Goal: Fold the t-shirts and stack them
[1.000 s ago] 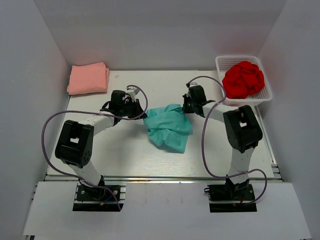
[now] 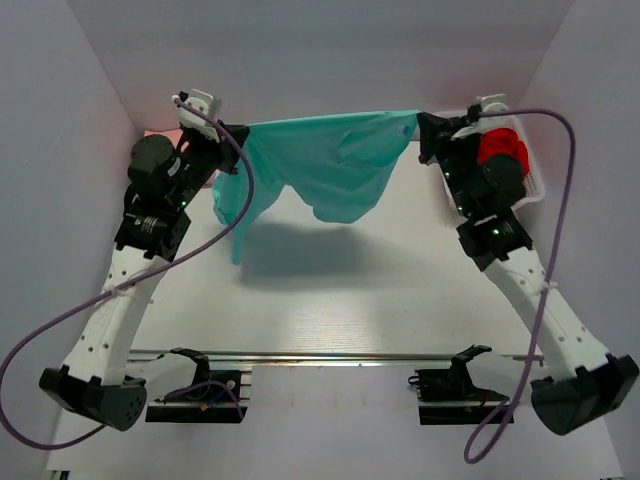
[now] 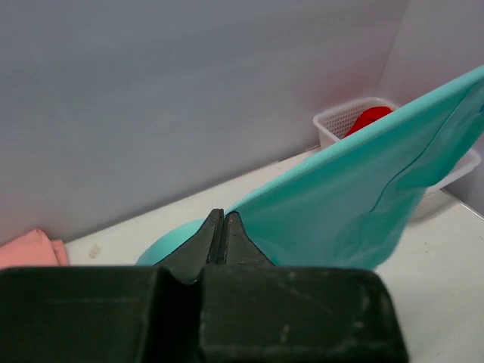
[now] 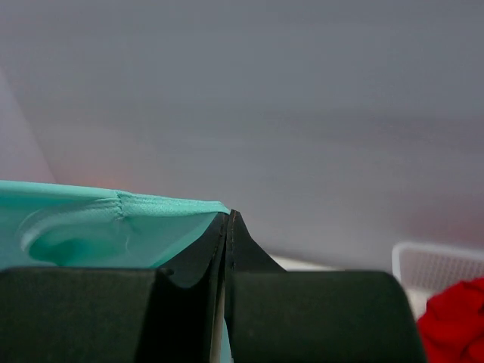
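A teal t-shirt (image 2: 340, 165) hangs stretched in the air between my two grippers, its top edge nearly straight and its lower part dangling over the table. My left gripper (image 2: 247, 130) is shut on one end of that edge; in the left wrist view the cloth (image 3: 333, 204) runs from the fingertips up to the right. At the other end, my right gripper (image 2: 420, 115) is shut on a corner, and a hemmed opening of the shirt (image 4: 76, 227) shows beside its tips. A folded pink shirt (image 3: 34, 249) lies at the back left, mostly hidden from above by the left arm.
At the back right stands a white basket (image 2: 535, 165) with red cloth (image 2: 503, 147) in it, partly behind the right arm. The table's middle and front (image 2: 320, 300) are bare, with the shirt's shadow on them. Walls close in on the back and sides.
Both grippers have risen and moved toward the back and apart, carrying the teal shirt. It has gone from a crumpled heap on the table to a spread, hanging sheet.
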